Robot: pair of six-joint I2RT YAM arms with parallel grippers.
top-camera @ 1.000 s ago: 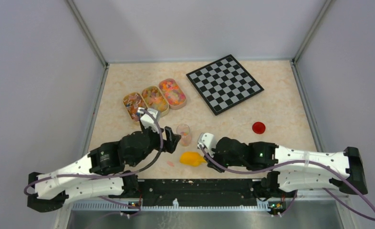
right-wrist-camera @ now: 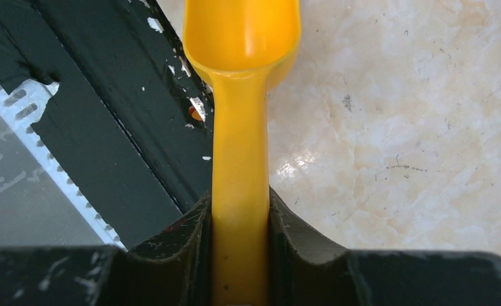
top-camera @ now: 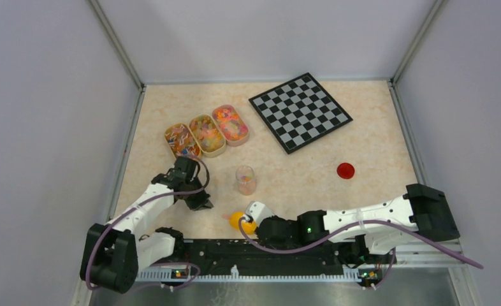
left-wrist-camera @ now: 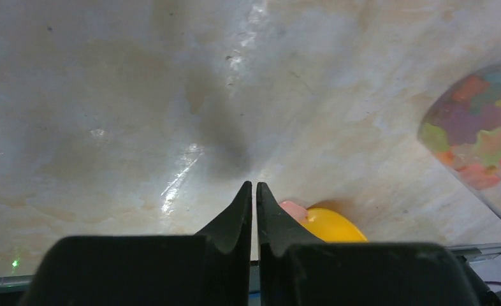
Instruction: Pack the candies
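Observation:
In the right wrist view, my right gripper is shut on the handle of a yellow scoop [right-wrist-camera: 241, 127], whose visible bowl is empty. A pink candy [left-wrist-camera: 292, 210] lies on the table by the scoop's rim in the left wrist view. Over bare table, my left gripper is open by only a sliver, with nothing between its fingers. A clear jar [top-camera: 246, 181] with some colourful candies in its bottom stands between the arms. Three candy-filled boxes stand at the back left: one of wrapped candies [top-camera: 183, 140], one mixed [top-camera: 208, 132], one pinkish [top-camera: 231, 123].
At the back right lies a checkered board [top-camera: 301, 113]. A round red lid [top-camera: 345, 170] rests on the right side of the table. The table [top-camera: 299, 182] is bare between the jar and the lid. A black front edge runs close below the scoop.
My left gripper has swung left, away from the jar, and down toward the front. The right gripper has carried the scoop left, up to the pink candy. Just now, the fingers of my left gripper closed beside that candy and missed it.

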